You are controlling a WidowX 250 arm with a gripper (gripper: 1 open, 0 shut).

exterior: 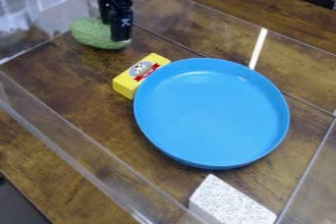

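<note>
A dark gripper (116,24) hangs at the upper left, its fingers low over the right part of a green cabbage-like oblong (92,33) lying near the clear wall. Whether the fingers are apart or closed, or touch the green item, is hard to tell. A yellow box (140,75) with a printed face lies right of and below it. A large blue plate (211,111) takes up the centre right.
A white speckled block (231,199) lies at the bottom right. Clear walls border the wooden surface (79,120). Bare wood shows at left of the plate and at the back.
</note>
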